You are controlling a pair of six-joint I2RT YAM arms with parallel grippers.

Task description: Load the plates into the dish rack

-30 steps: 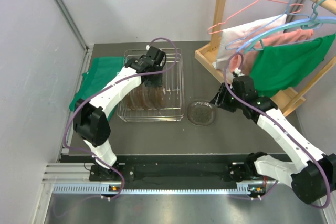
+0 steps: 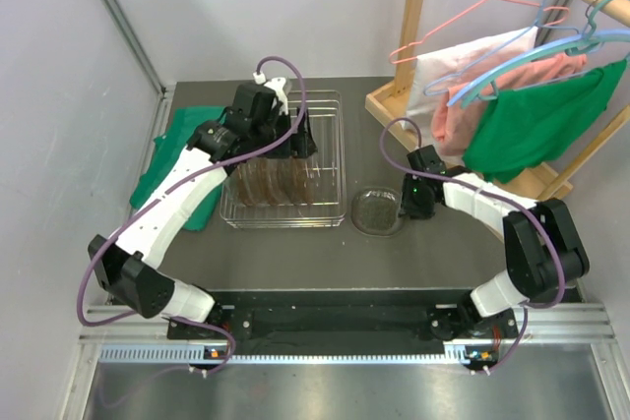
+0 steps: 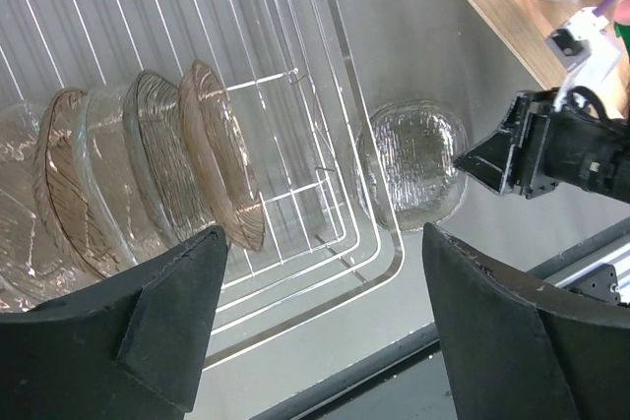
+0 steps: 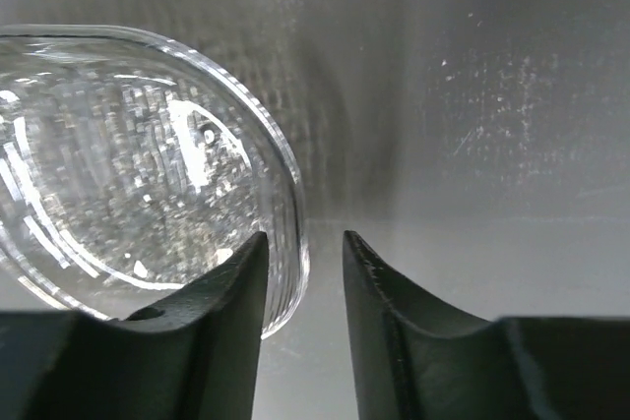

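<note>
One clear plate (image 2: 375,211) lies flat on the grey table, just right of the wire dish rack (image 2: 343,159). My right gripper is part open at that plate's right edge; in the right wrist view the rim (image 4: 296,206) shows beside the left fingertip, with bare table by the other. Several plates (image 3: 221,154) stand upright in a row in the rack's front part, clear and brownish. Above the rack hangs my left gripper, wide open, nothing between its fingers. Rack slots right of the upright plates are empty.
A green cloth (image 2: 172,164) lies left of the rack, partly under the left arm. At the right stands a wooden clothes stand (image 2: 406,41) with hangers and cloths, close behind the right arm. Table in front of the rack is clear.
My right gripper has come down and left to the loose plate's edge, its fingers narrower than wide open as seen now. The left gripper has risen over the rack. The plates have not moved.
</note>
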